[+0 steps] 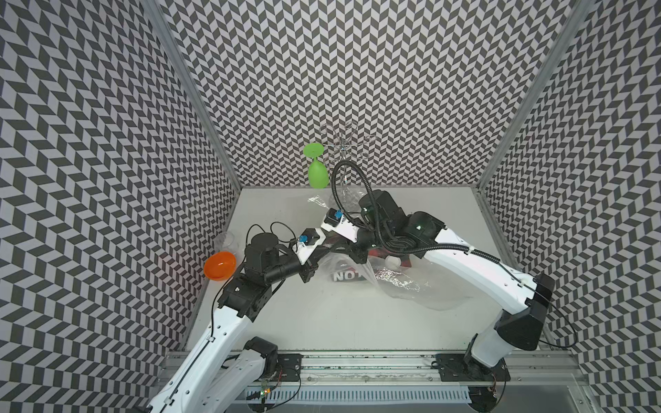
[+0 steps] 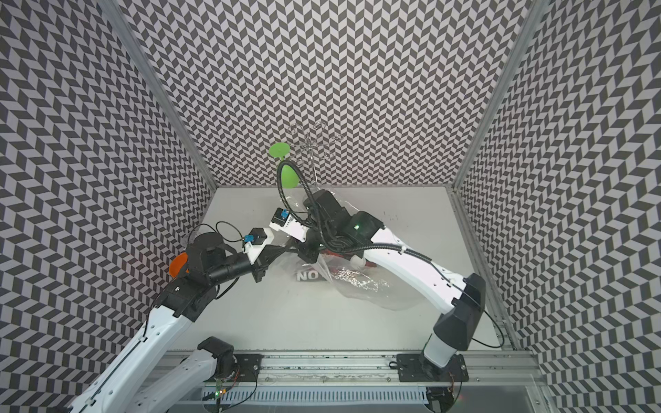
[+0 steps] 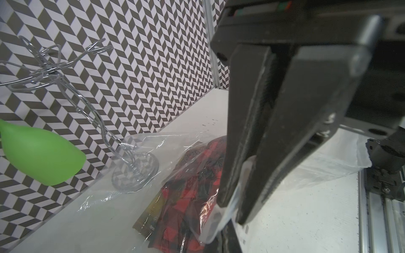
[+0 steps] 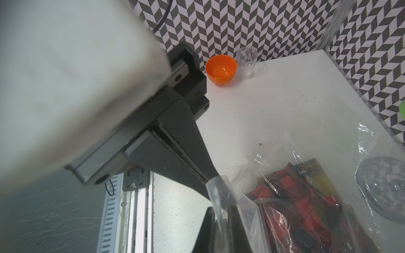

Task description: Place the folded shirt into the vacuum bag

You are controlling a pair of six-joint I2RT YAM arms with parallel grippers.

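Note:
The clear vacuum bag (image 4: 249, 219) lies around and over folded red-black plaid cloth (image 4: 291, 198), with olive cloth (image 4: 314, 172) beside it. My left gripper is shut at the bag's raised edge, with thin plastic at its tips. My right gripper faces it closely, shut on the same plastic edge. In the top left view the arms meet over the bag and hide much of it; white lettering (image 1: 347, 275) shows through the plastic. Whether the cloth is fully inside the bag I cannot tell.
A chrome stand (image 3: 97, 113) with a green object (image 3: 46, 156) stands at the back, beside the bag's plastic. An orange bowl (image 1: 220, 265) and a clear cup (image 4: 246, 63) sit at the left edge. The front strip of table is clear.

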